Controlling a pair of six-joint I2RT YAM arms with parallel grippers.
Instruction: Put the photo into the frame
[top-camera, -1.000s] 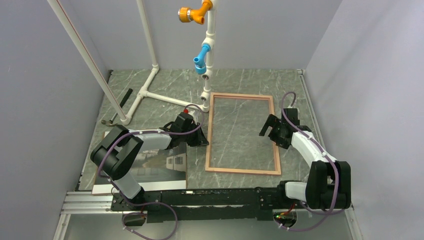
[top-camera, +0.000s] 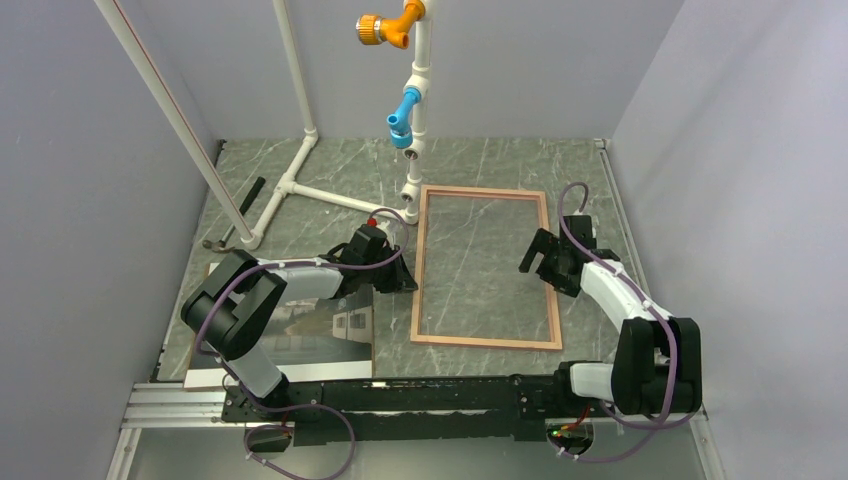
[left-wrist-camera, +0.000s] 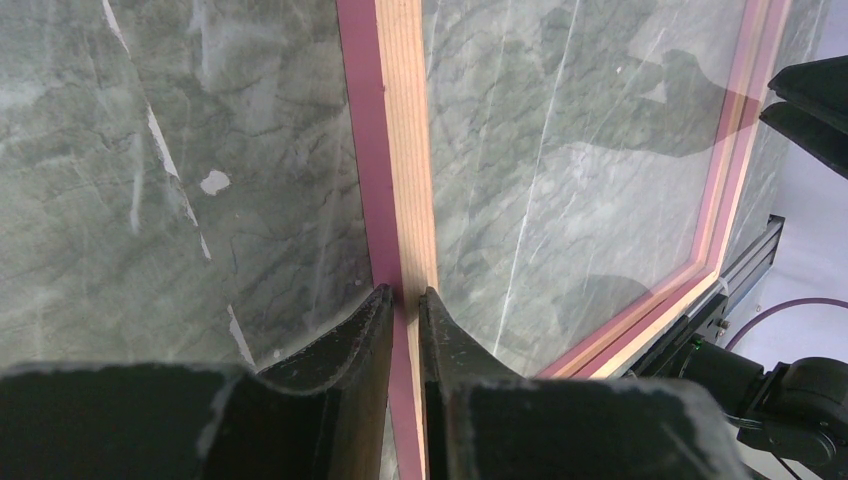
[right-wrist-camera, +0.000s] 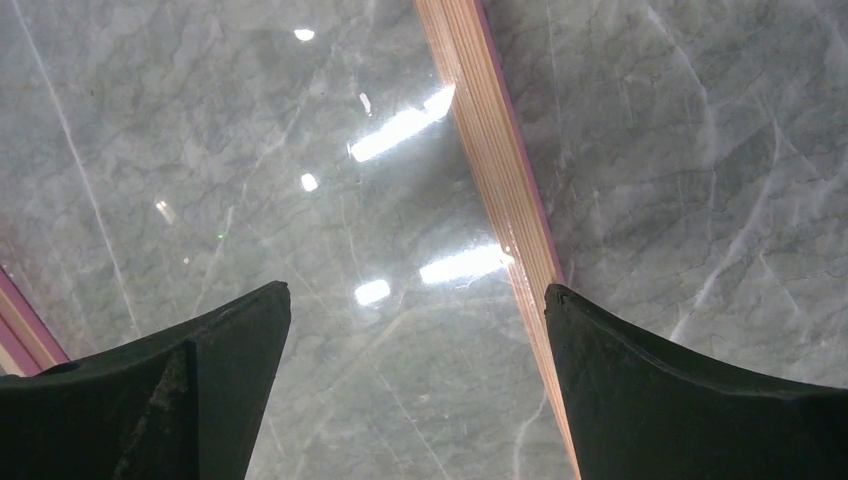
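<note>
The wooden frame (top-camera: 486, 342) lies flat at the middle of the table, with a clear, reflective pane (right-wrist-camera: 370, 200) inside it. My left gripper is shut on the frame's left bar (left-wrist-camera: 405, 150), one finger on each side. Over the right bar (right-wrist-camera: 500, 170), my right gripper stands open and empty; in the right wrist view the bar passes close to the right finger's tip. A greyish photo (top-camera: 325, 335) with a light border lies at the front left, partly covered by my left arm.
White pipes (top-camera: 345, 200) stand behind the frame on the left, one upright meeting its far left corner. A dark-handled tool (top-camera: 253, 195) lies at the back left. Table surface (top-camera: 570, 170) is clear behind the frame on the right.
My right arm has shifted very slightly to the left at its wrist. The left gripper, the frame and the photo have not visibly moved.
</note>
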